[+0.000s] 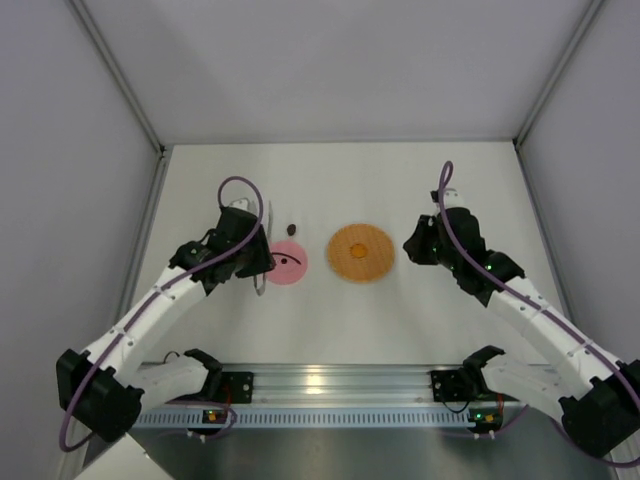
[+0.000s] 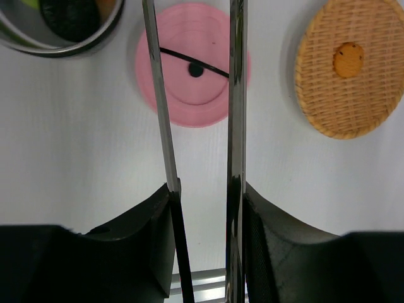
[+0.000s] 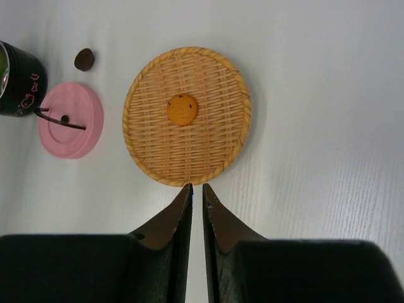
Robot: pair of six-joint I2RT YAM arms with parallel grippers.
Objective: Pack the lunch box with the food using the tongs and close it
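Note:
The dark lunch box [image 3: 24, 81] with a steel inside stands at the left edge of the right wrist view. Green, orange and dark pieces show inside its rim [image 2: 82, 48] in the left wrist view; from the top my left arm hides it. Beside it lies the round pink lid [image 1: 287, 271] with a black strap. A wicker plate [image 1: 345, 265] bears one orange round piece [image 3: 182, 110]. Over the lid, my left gripper is part open, with long metal tongs held between its black fingers. My right gripper is shut, right of the plate, nothing visible between its fingertips.
A small dark brown piece [image 1: 291, 229] lies on the white table [image 1: 340, 325], behind the lid. Clear table surrounds the plate at the front and back. Side walls bound the workspace.

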